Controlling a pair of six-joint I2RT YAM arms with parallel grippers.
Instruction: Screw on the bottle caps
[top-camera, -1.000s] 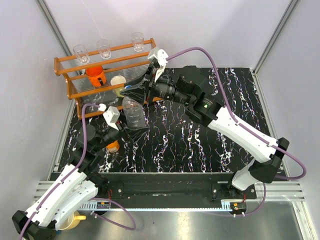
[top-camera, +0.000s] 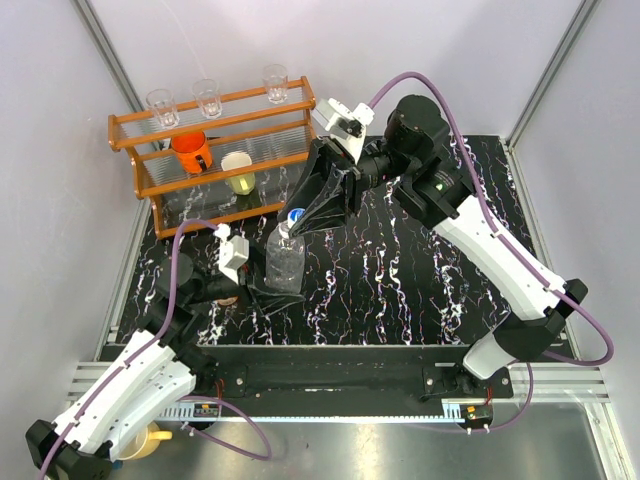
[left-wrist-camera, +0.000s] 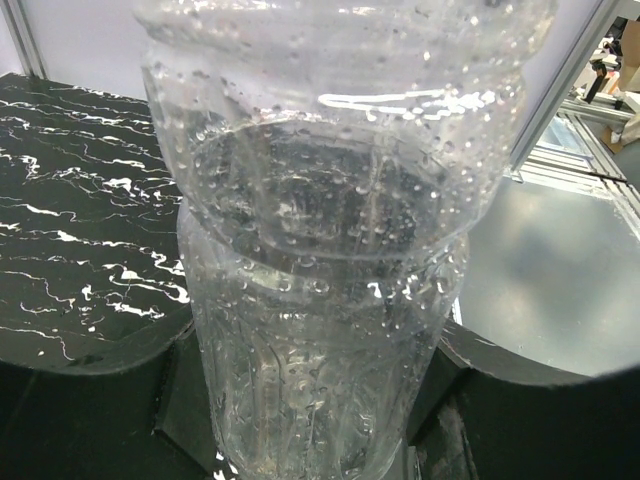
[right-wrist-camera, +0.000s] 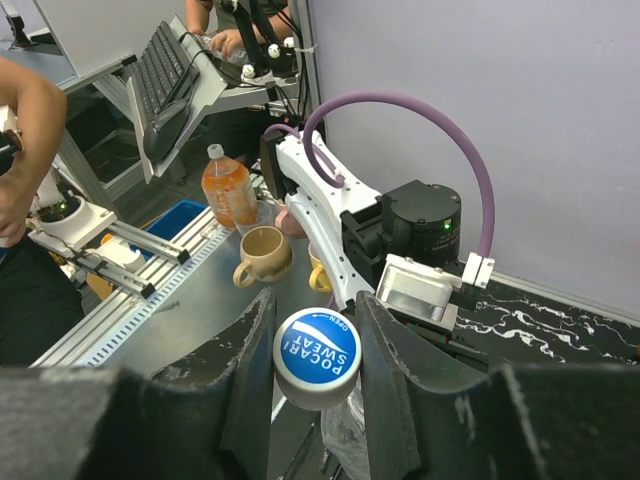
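The clear plastic bottle (top-camera: 285, 262) is held up in the air by my left gripper (top-camera: 262, 286), which is shut on its lower part. Droplets cling inside the bottle (left-wrist-camera: 320, 200), which fills the left wrist view. Between the fingertips of my right gripper is the blue-and-white cap (right-wrist-camera: 318, 350), with the fingers shut on its sides. From above, the cap (top-camera: 295, 215) appears at the bottle's mouth. Part of the bottle (right-wrist-camera: 346, 440) shows below the cap in the right wrist view. Whether the threads are engaged is hidden.
A wooden rack (top-camera: 215, 153) with several glasses and cups stands at the back left. An orange object (top-camera: 228, 296) is partly covered behind the left arm. The marble-patterned table (top-camera: 420, 270) is clear to the right.
The bottle has come from a tilt to nearly upright and shifted right. Both grippers moved with it, the right one rightward and slightly toward the front, its wrist turning.
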